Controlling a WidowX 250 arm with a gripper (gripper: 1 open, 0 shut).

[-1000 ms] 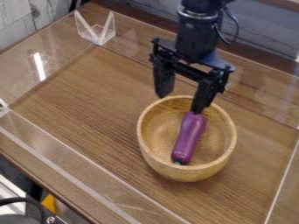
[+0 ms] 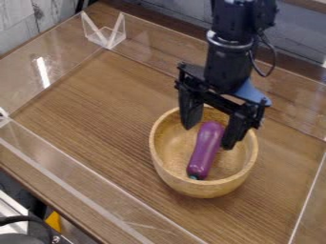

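My black gripper (image 2: 213, 122) is lowered over a tan bowl (image 2: 173, 170) near the centre right, its two fingers spread wide apart above the bowl's back part. A long purple object (image 2: 203, 152), like an eggplant, lies in the bowl between and just below the fingers, with nothing visibly held. Part of the bowl's back rim is hidden by the gripper. A blue shape (image 2: 253, 95) shows behind the gripper's right side.
A white wire-like holder (image 2: 105, 30) stands at the back left. The wooden table (image 2: 83, 105) is clear on the left and front. A dark object (image 2: 23, 232) sits at the lower left corner.
The gripper has come lower and toward the front, closer over the purple object in the bowl. The bowl and the object look unmoved.
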